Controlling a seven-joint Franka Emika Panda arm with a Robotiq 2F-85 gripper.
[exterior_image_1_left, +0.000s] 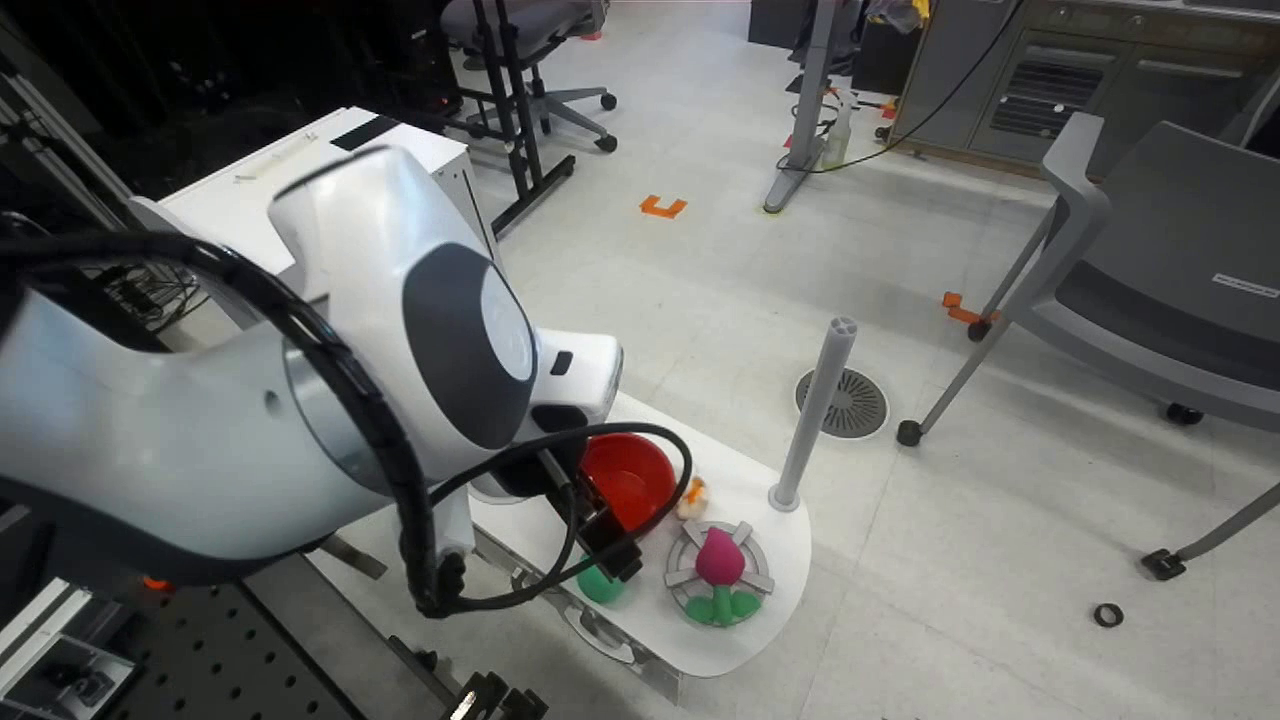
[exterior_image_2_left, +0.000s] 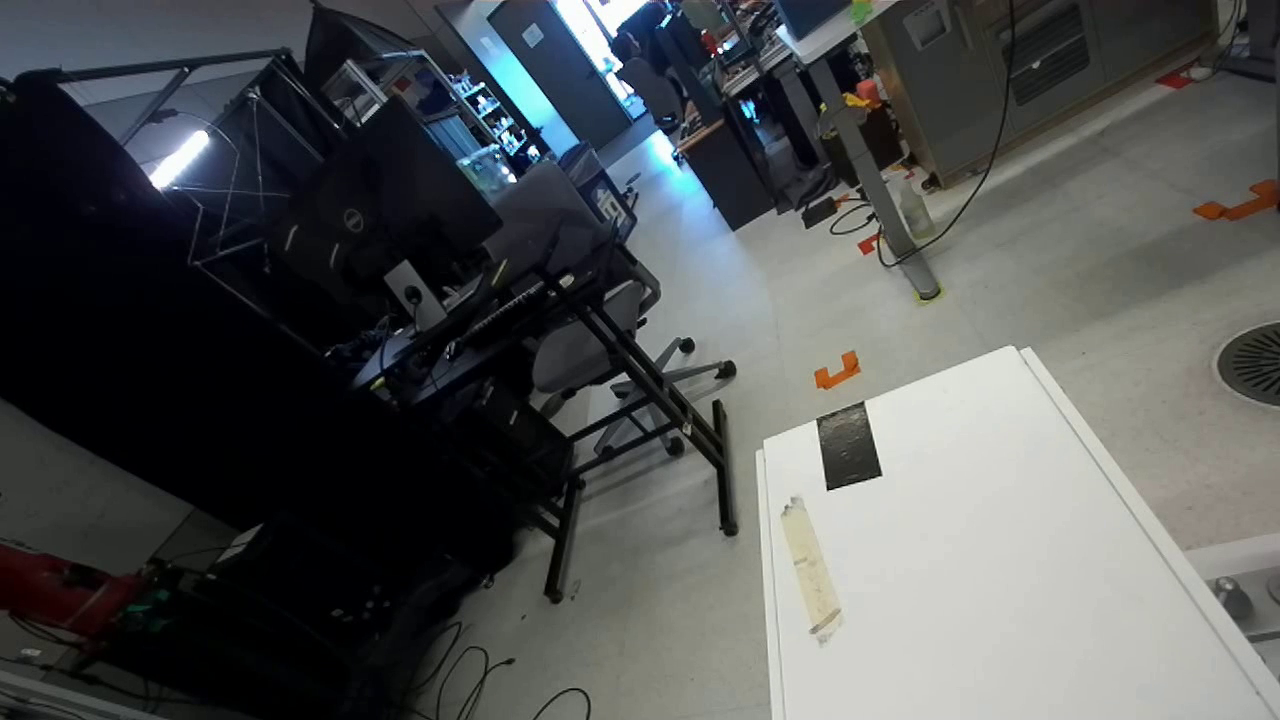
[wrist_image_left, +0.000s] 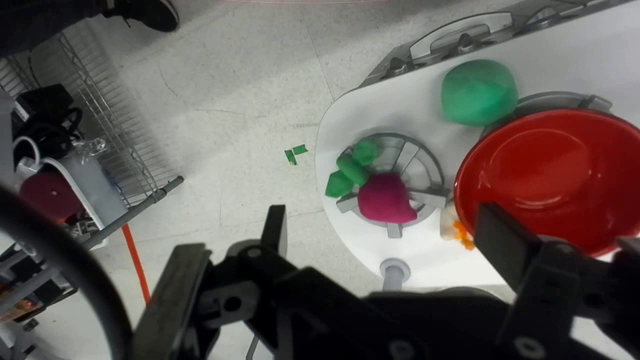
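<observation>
My gripper is open above the counter, its fingers wide apart with nothing between them. A red bowl stands on the white counter, partly behind the right finger. Left of it, a pink and green flower-like toy lies on a grey burner. A small white and orange toy sits beside the bowl's rim. Above the bowl in the wrist view is a green rounded toy. From the outside, the arm's black gripper hides part of the red bowl and the green toy.
A grey upright post rises from the counter's rounded end. The white cabinet stands behind the arm. The arm covers the sink area. Open floor lies beyond the counter, with a grey chair farther right.
</observation>
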